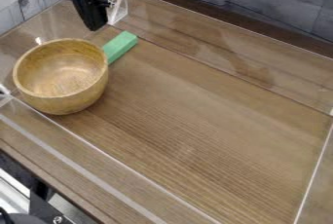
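Note:
My black gripper (92, 16) is at the top left, above and behind the other objects, shut, with nothing visible between its fingers. A green block (120, 48) lies on the wooden table just right of a large wooden bowl (61, 76), which looks empty and sits at the left.
The wooden table (215, 121) is clear across the middle and right. Its edges show at the far right and at the bottom left, where dark items lie beyond it.

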